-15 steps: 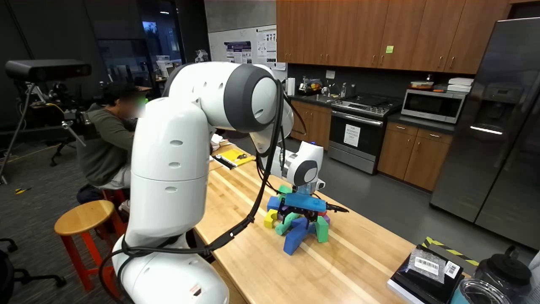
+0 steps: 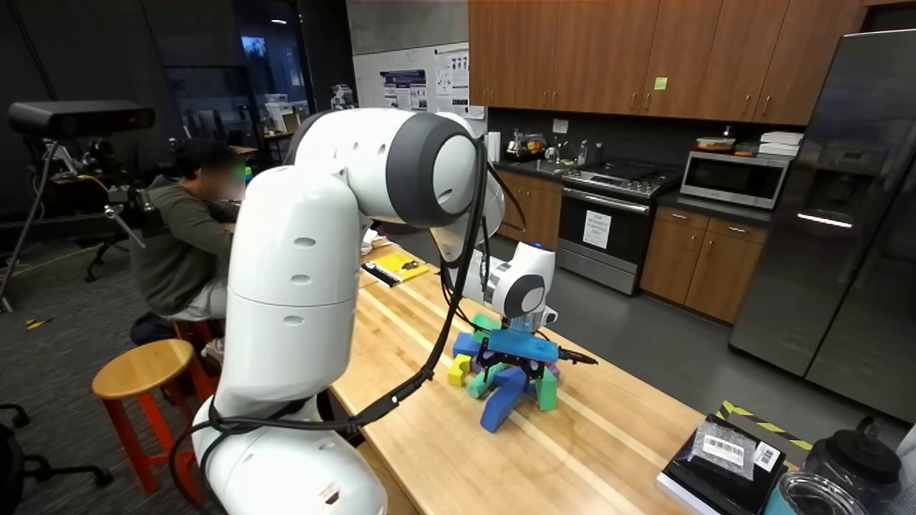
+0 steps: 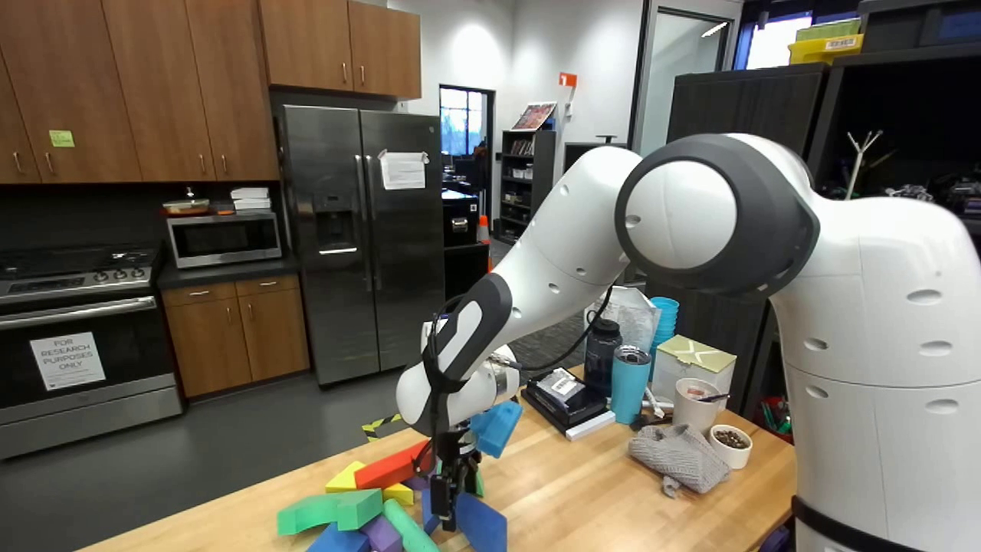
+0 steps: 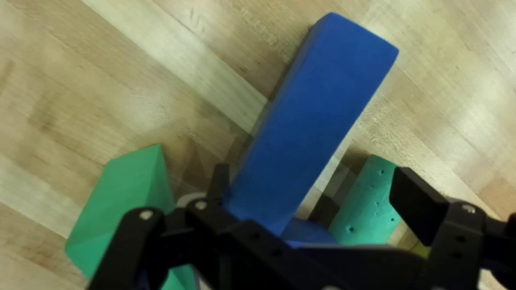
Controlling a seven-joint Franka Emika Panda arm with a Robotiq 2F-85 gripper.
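A long blue block point(image 4: 314, 121) leans out of the pile in the wrist view, its near end running down between my fingers. My gripper is open, one finger on each side of that block and holding nothing. A green block point(image 4: 125, 193) lies left of the left finger, and a green cylinder-like block with small holes point(image 4: 370, 203) lies beside the right finger. In exterior view 1 the gripper point(image 2: 512, 368) points down over the pile, behind the blue block point(image 2: 502, 408). Whether either finger touches the block is unclear.
Around the gripper sit a yellow block point(image 2: 459, 370), a red block point(image 3: 393, 465) and several other coloured blocks. Bare tabletop point(image 2: 532, 468) stretches in front of the pile. Farther off are a black box point(image 3: 565, 402), a teal tumbler point(image 3: 630, 385) and a grey cloth point(image 3: 680, 457).
My arm and gripper have shifted slightly right and a little lower in exterior view 1. The blocks look unmoved.
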